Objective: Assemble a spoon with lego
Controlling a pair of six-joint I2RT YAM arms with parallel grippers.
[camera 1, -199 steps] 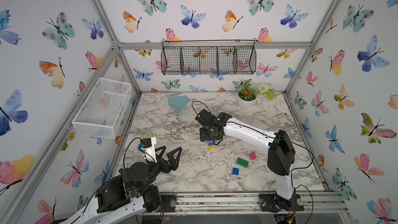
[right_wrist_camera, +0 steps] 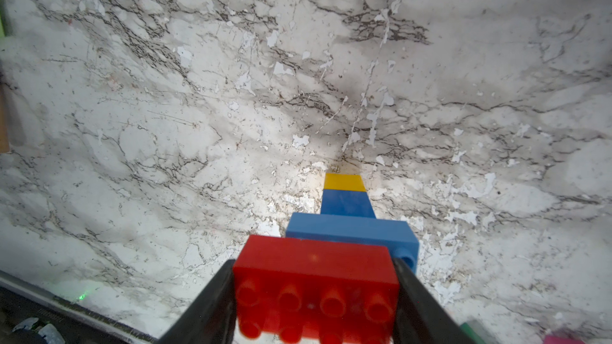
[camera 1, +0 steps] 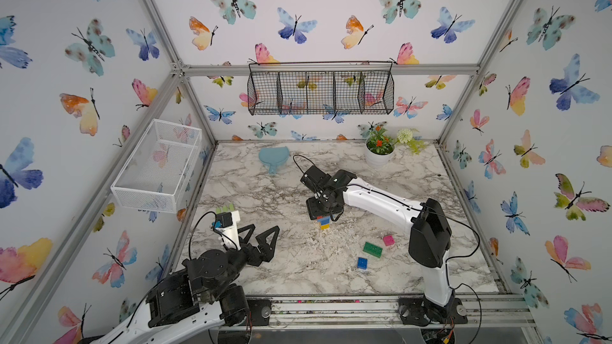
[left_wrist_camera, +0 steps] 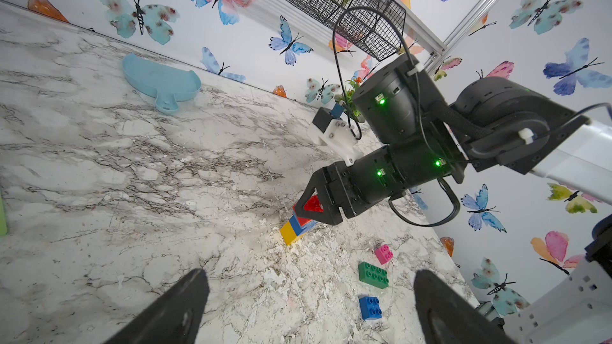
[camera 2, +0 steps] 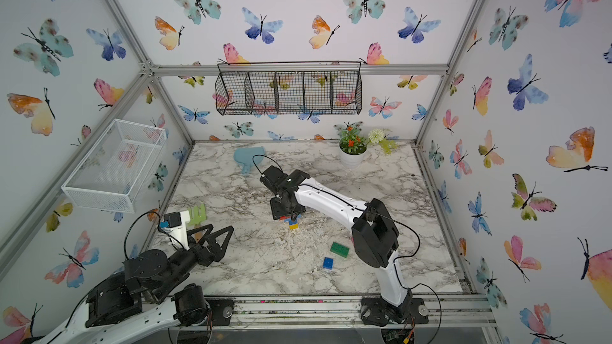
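Note:
My right gripper is shut on a long red brick (right_wrist_camera: 318, 261), held across its two fingers. Directly below the red brick is a light blue brick (right_wrist_camera: 357, 229). Beyond it are a darker blue brick (right_wrist_camera: 347, 204) and a yellow one (right_wrist_camera: 344, 182). Whether the red brick is pressed onto the blue one cannot be told. In the left wrist view the column leans, with the yellow brick (left_wrist_camera: 288, 234) lowest. On the table's right lie a green brick (left_wrist_camera: 373, 275), a small blue brick (left_wrist_camera: 369, 307) and a pink brick (left_wrist_camera: 383, 254). My left gripper (camera 1: 263, 235) stands open and empty.
A light blue dustpan (camera 1: 273, 158) and a potted plant (camera 1: 380, 146) stand at the back. Something light green (camera 2: 197, 214) lies at the left, partly behind the left arm. The front middle of the table is clear.
My right arm has shifted very slightly, and a bit more red shows under its gripper. The left arm and the loose bricks have stayed put.

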